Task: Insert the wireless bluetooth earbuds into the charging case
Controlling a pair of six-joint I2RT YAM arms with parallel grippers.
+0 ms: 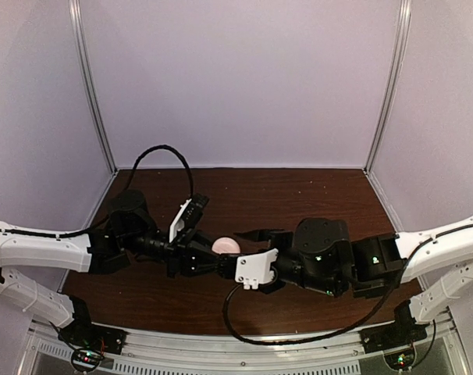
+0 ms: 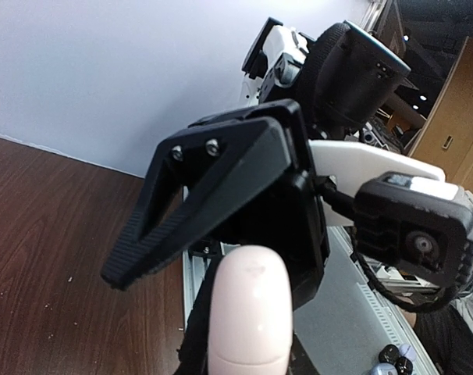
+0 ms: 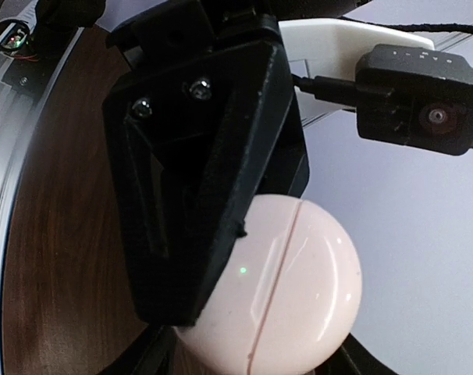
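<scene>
The pale pink charging case (image 1: 225,245) is held above the table between the two arms. Its rounded face, with a thin seam and a small green light, shows in the right wrist view, and its lid looks closed. My left gripper (image 1: 215,256) is shut on the case; its black finger (image 3: 221,180) presses against one side there. Part open, my right gripper (image 1: 232,248) is around the other end, one finger (image 2: 201,195) standing clear of the case (image 2: 250,312) in the left wrist view. Contact at its other finger is hidden. No earbuds are visible.
The dark wooden table (image 1: 322,191) is bare behind and in front of the arms. Both arms are close together at its middle. The right arm's cable (image 1: 299,341) loops over the front edge.
</scene>
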